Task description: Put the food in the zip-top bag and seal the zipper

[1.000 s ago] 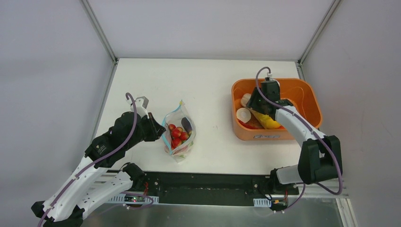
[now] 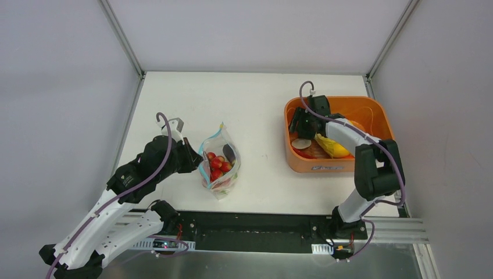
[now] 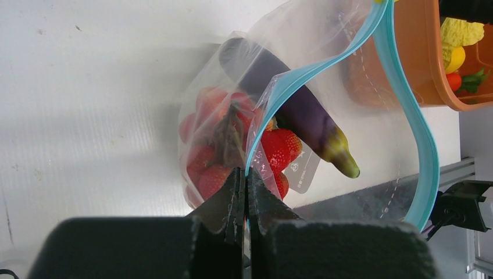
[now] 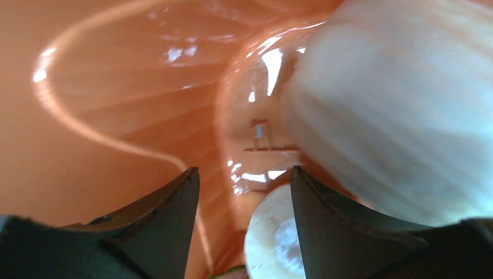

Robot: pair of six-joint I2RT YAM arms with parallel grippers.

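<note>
The zip bag (image 2: 220, 163) holds strawberries (image 3: 276, 148) and an eggplant (image 3: 308, 122). Its blue zipper rim (image 3: 424, 151) curves open. My left gripper is shut on the bag's edge. Inside the orange bin (image 2: 320, 165), my right gripper stands open, low beside a white round piece (image 4: 270, 232) and a large pale, blurred object (image 4: 389, 104). A yellow food item (image 2: 331, 148) lies in the bin, partly under the right arm.
The white table (image 2: 250, 99) is clear behind and between bag and bin. Walls stand at both sides and at the back.
My right gripper has moved left inside the bin toward its left wall, and its arm has shifted with it. The left arm and bag look nearly unchanged.
</note>
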